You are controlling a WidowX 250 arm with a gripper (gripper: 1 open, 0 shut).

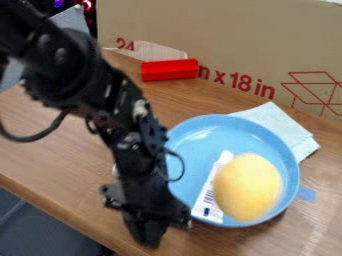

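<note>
The black arm reaches down from the upper left to the gripper (147,222), which is low at the left edge of a light blue plate (201,140), near the table's front edge. The gripper looks shut, with nothing visible between its fingers. On the plate lie a yellow round object (247,186) and, to its left, a white tube (207,205), partly hidden behind the yellow object.
A folded pale cloth (281,125) lies behind the plate, and a red block (168,69) stands before a large cardboard box (227,40). Bare wooden table (47,140) is at the left; its front edge runs along the lower left.
</note>
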